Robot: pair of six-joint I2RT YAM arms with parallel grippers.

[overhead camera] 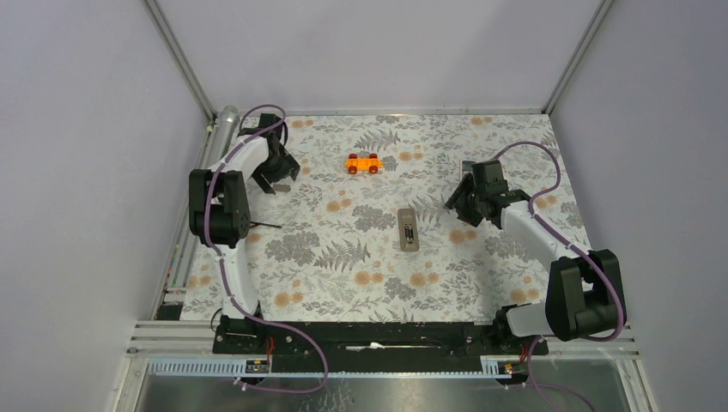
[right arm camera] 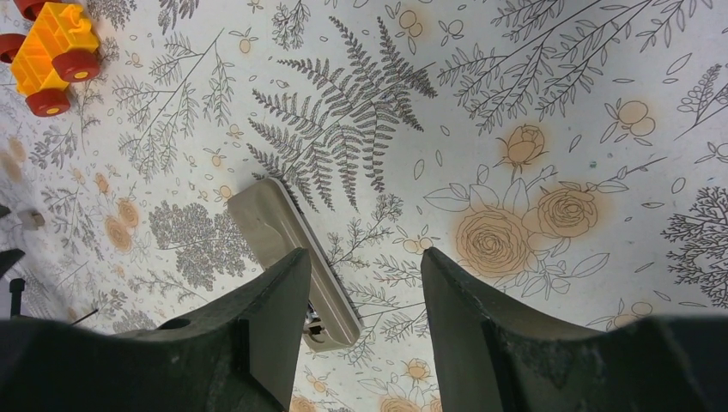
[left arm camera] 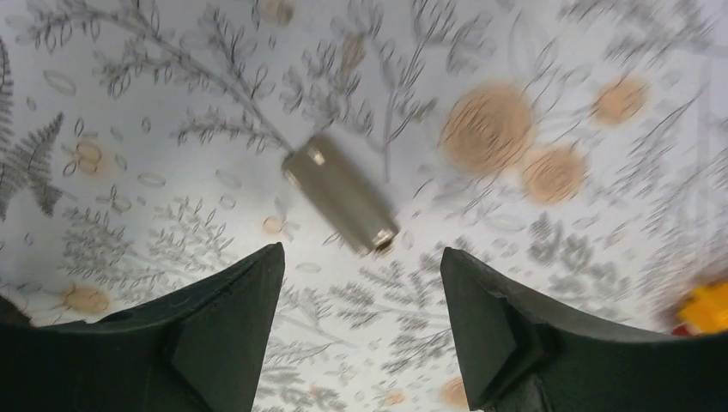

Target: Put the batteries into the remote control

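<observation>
The remote control [overhead camera: 409, 230] lies in the middle of the table, its compartment exposed with metal showing inside; the right wrist view shows it at lower left [right arm camera: 270, 225], partly behind a finger. A small brownish-grey block [left arm camera: 339, 193], blurred, possibly the battery cover or a battery, lies at the left side [overhead camera: 282, 188] under my left gripper. That gripper is open above it, nothing between its fingers. My right gripper hangs open and empty, right of the remote.
An orange toy car [overhead camera: 363, 163] sits at the back middle. A thin dark tool [overhead camera: 266, 225] lies at the left, nearer the front. A grey object [overhead camera: 468, 166] is partly hidden behind the right gripper. The front middle is clear.
</observation>
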